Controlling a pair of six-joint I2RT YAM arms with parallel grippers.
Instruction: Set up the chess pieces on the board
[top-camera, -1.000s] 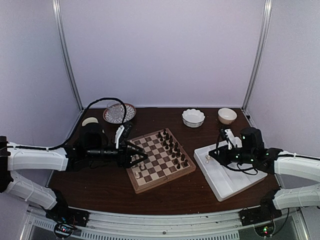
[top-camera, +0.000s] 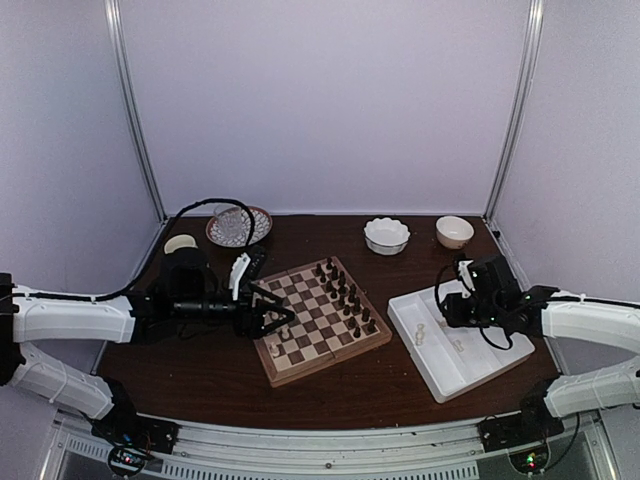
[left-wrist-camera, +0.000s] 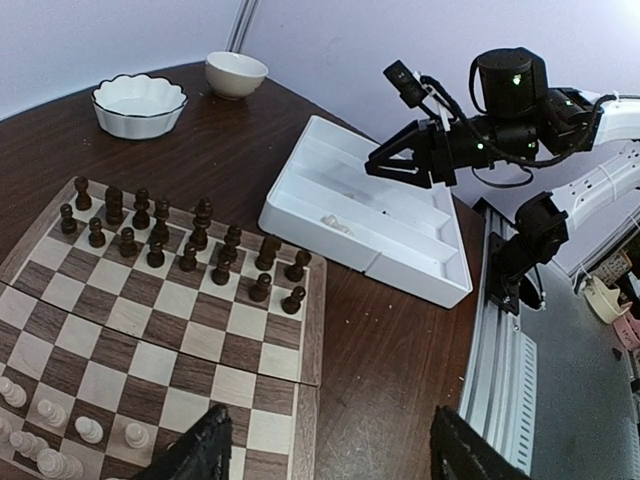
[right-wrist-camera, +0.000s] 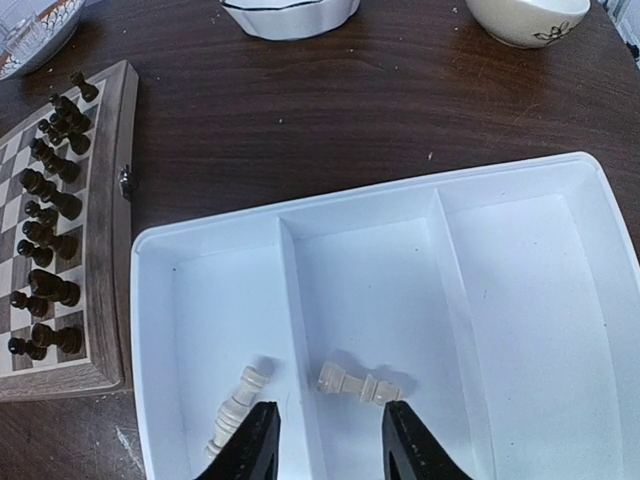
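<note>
The wooden chessboard (top-camera: 312, 325) lies open in the middle of the table. Dark pieces (left-wrist-camera: 190, 252) stand in two rows along its right side; white pieces (left-wrist-camera: 90, 430) stand near the opposite side, partly cut off in the left wrist view. Over that white side, my left gripper (top-camera: 290, 310) has its fingers apart, nothing visible between them. One white piece (right-wrist-camera: 236, 412) lies in the tray's left compartment, another white piece (right-wrist-camera: 358, 384) in the middle one. My right gripper is open above the tray, its fingertips close to both pieces in view, holding neither.
The white divided tray (top-camera: 437, 385) sits right of the board with a strip of bare table between. Its right compartment (right-wrist-camera: 540, 290) looks empty. Behind stand a fluted white bowl (top-camera: 386, 237), a plain bowl (top-camera: 455, 232) and a patterned plate (top-camera: 262, 224).
My right gripper has shifted right, from the tray's left edge toward its middle, uncovering pieces in the tray. My left arm has barely moved.
</note>
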